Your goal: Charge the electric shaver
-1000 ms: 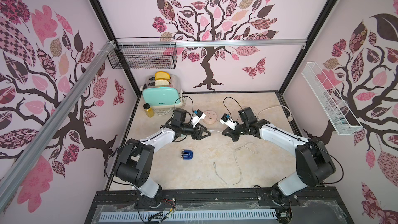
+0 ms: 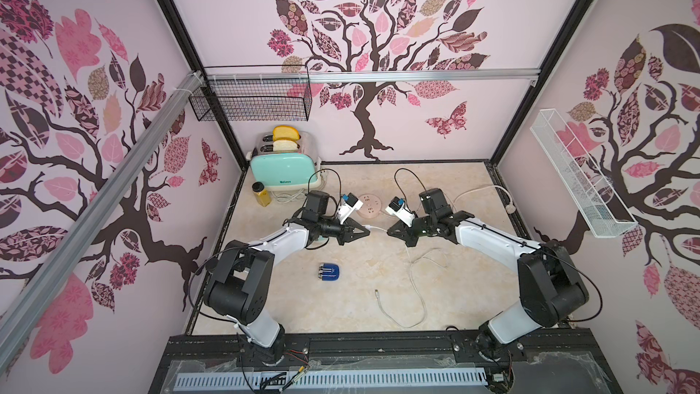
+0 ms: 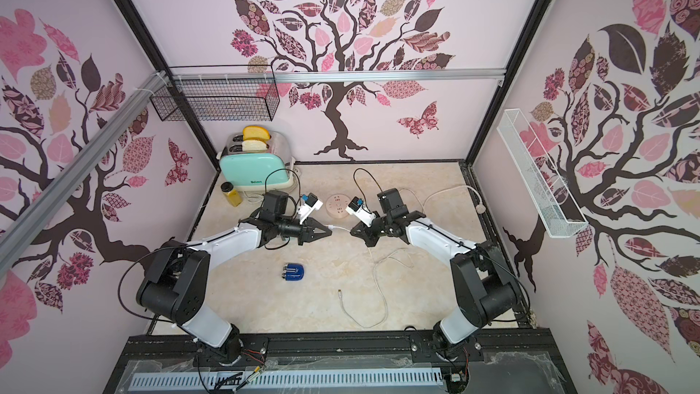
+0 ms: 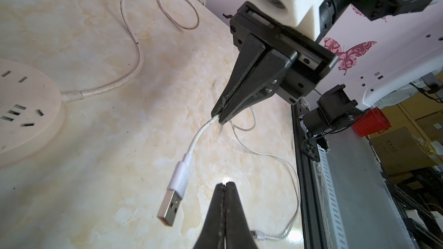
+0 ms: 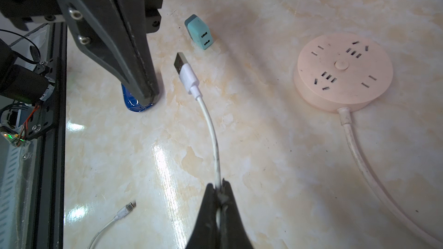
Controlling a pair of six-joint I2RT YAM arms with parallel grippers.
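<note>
My right gripper is shut on the white USB charging cable (image 5: 213, 140), a short way behind its plug. The cable's USB-A plug (image 4: 175, 193) points toward the left arm. My left gripper is shut with nothing between its fingers; the plug is outside them, to their left in the left wrist view. The cable's small end (image 5: 125, 209) lies on the table. The blue electric shaver (image 2: 329, 271) rests on the table, partly hidden by the left fingers in the right wrist view. A teal USB charger block (image 5: 199, 32) stands behind the left fingers.
A round pink power strip (image 5: 343, 71) with its cord sits on the table behind the grippers. A teal toaster (image 2: 283, 170) and a yellow-bodied jar (image 2: 261, 194) stand at the back left. The table's front middle holds only loose cable.
The left fingers have gone from spread to shut, with the plug outside them. My left gripper missed the cable's USB-A plug and caught nothing as it closed. The right gripper has moved slightly left, still shut on the cable. The shaver has not moved.
</note>
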